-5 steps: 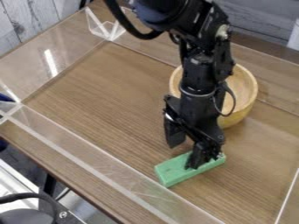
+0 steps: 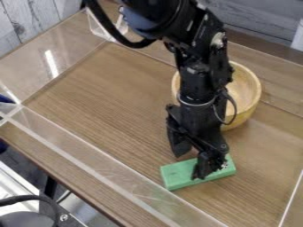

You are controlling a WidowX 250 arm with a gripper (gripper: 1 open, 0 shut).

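Observation:
My black gripper (image 2: 197,154) is low over a green rectangular block (image 2: 185,176) on the wooden table (image 2: 101,115), near the lower middle of the view. Its open fingers reach down to the block, one over its upper right part. Whether they touch it is hard to tell. Behind the arm sits a yellow bowl (image 2: 243,89), partly hidden by it.
Clear plastic strips run along the table's left and front edges and at the right. Bare table lies left of the arm and to its right. A wall stands at the back right.
The gripper and arm have shifted only slightly over the block; the green block looks turned a little toward horizontal compared with a second ago.

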